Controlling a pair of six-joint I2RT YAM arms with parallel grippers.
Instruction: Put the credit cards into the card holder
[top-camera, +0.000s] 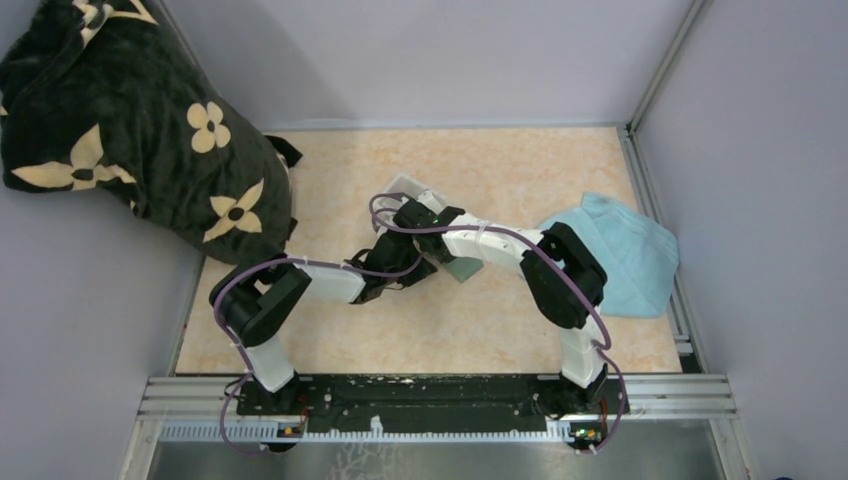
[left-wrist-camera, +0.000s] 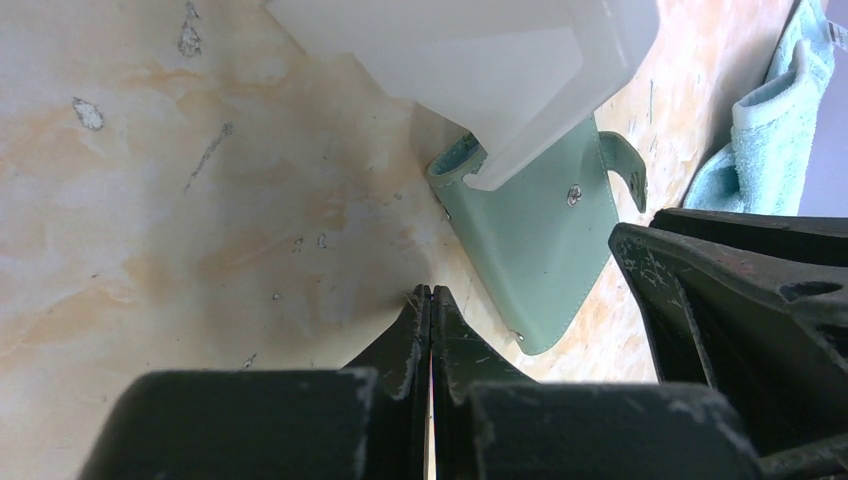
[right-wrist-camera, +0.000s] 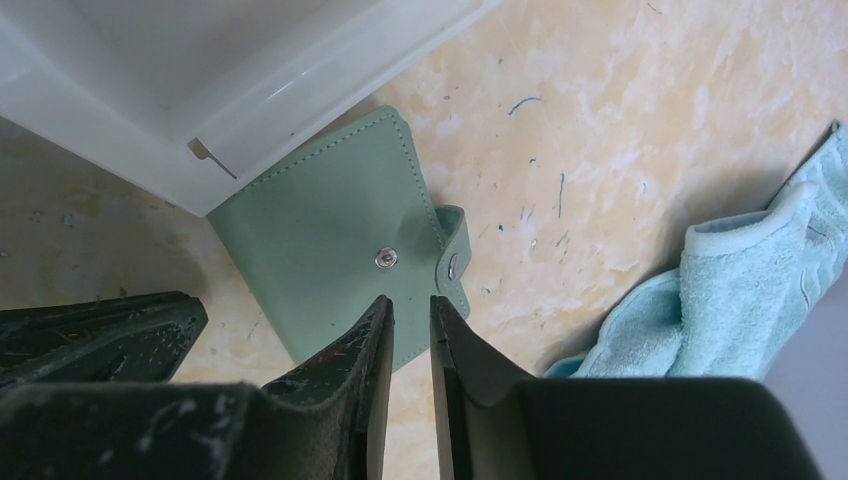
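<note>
The green card holder (right-wrist-camera: 320, 235) lies flat on the table, its snap strap (right-wrist-camera: 455, 250) sticking out at one side. A white plastic box (right-wrist-camera: 290, 85) covers one end of it from above in the right wrist view. My right gripper is over the holder's strap side, shut to a narrow gap with nothing visible between its fingers. In the left wrist view my left gripper is shut beside the holder (left-wrist-camera: 540, 235), its fingertips meeting and no card showing between them. From the top, both grippers hide much of the box (top-camera: 403, 185). No credit cards are visible.
A light blue towel (top-camera: 615, 255) lies at the table's right side. The dark flowered cushion (top-camera: 150, 150) overhangs the back left. Bare table (top-camera: 430, 335) stretches along the front. The two grippers are close together, so each appears in the other's wrist view.
</note>
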